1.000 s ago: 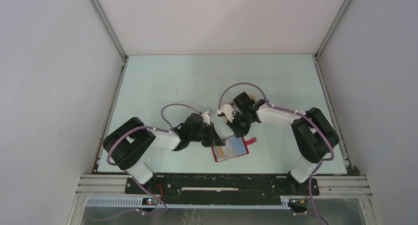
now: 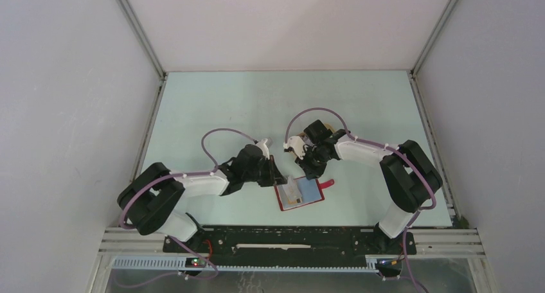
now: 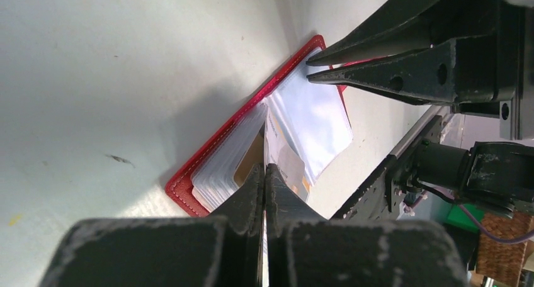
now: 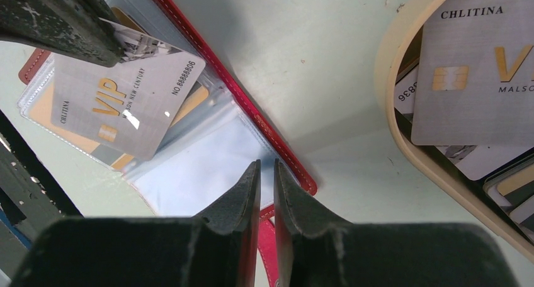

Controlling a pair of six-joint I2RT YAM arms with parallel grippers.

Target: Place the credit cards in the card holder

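The red card holder (image 2: 301, 207) lies open, clear sleeves spread, several of them stacked on its left half. My left gripper is shut on a silver VIP card (image 4: 126, 104), pinching it near one corner. The card lies tilted over the sleeves; seen from the left wrist it is nearly edge-on. How far it sits inside a sleeve I cannot tell. At the holder's other end, my right gripper is shut, fingertips down at the border by a white sleeve (image 4: 208, 164). Whether a thin layer is caught between them is unclear.
A round tan container (image 4: 403, 126) holding several more cards (image 4: 475, 79) stands beside the holder, partly under the right arm in the top view. The holder's red strap (image 2: 326, 184) sticks out to the right. The table (image 2: 212, 100) behind is clear.
My left gripper has drawn back to the left and slightly away from the holder's middle. The pale card surface shows more over the left sleeves now. My right arm has stayed still.
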